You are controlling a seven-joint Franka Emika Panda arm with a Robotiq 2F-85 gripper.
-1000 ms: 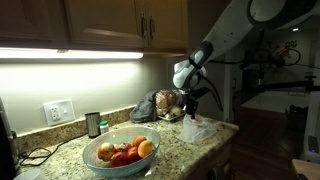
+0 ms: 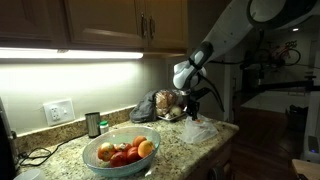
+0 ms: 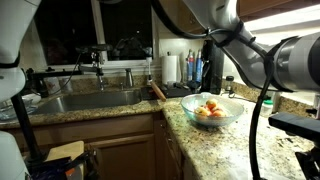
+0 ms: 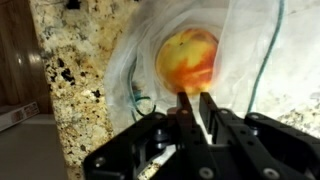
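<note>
A red-and-yellow fruit (image 4: 187, 60) lies inside a clear plastic bag (image 4: 250, 60) on the counter. My gripper points at the fruit's near edge, at the bag, its two fingers a narrow gap apart. No fruit is between them; whether bag film lies there is unclear. In exterior view 1 the bag (image 2: 200, 130) sits at the counter's right end under the arm, the fingertips too small to make out. A pale bowl (image 2: 122, 150) holds several red and orange fruits, and the same bowl (image 3: 185, 105) shows in exterior view 2.
Behind the bag, on the counter (image 2: 180, 153), stand a dark bag (image 2: 146, 108) and a basket-like holder with goods (image 2: 168, 104). A dark canister (image 2: 93, 125) stands by the wall. Cabinets (image 2: 110, 22) hang overhead. Bare counter lies between bowl and bag.
</note>
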